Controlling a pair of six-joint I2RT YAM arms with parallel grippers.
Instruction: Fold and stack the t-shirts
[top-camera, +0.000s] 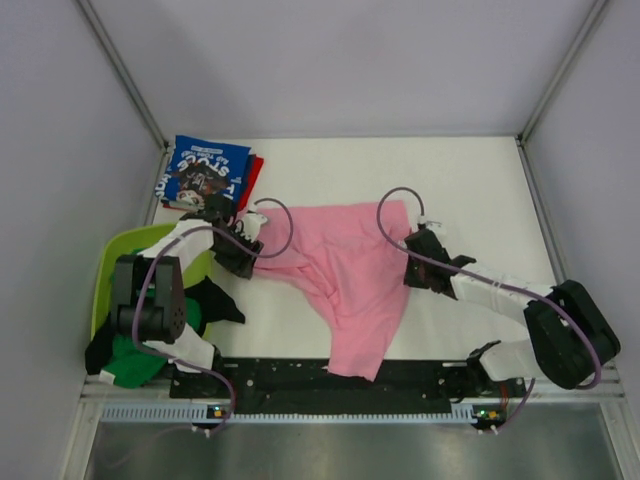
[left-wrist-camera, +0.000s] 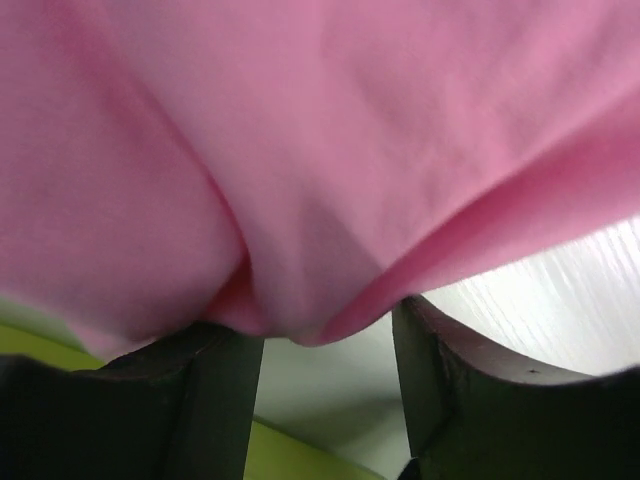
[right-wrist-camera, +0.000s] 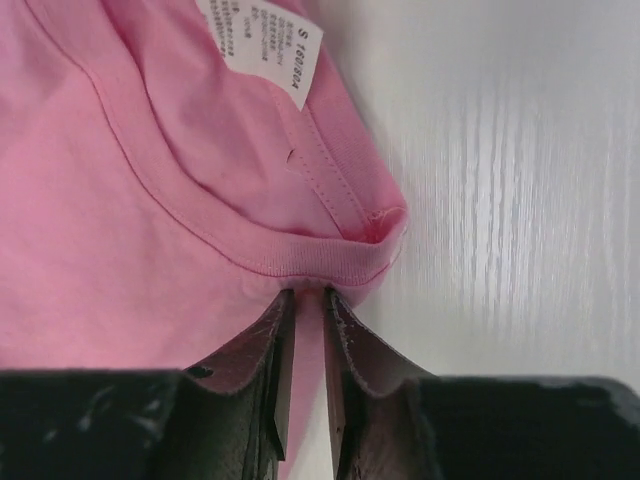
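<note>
A pink t-shirt (top-camera: 340, 260) lies loosely spread on the white work surface, with a long part reaching to the front edge. My left gripper is at its left end, fingers apart around a bunched pink fold; whether they grip it is unclear. My right gripper is at the shirt's right side by the collar band and white label (right-wrist-camera: 262, 45), fingertips close together on the fabric; whether cloth is held between them is unclear.
Folded shirts, blue over red (top-camera: 205, 168), are stacked at the back left. A green bin (top-camera: 112, 270) with dark and green cloth stands front left. The back and right of the surface are otherwise bare.
</note>
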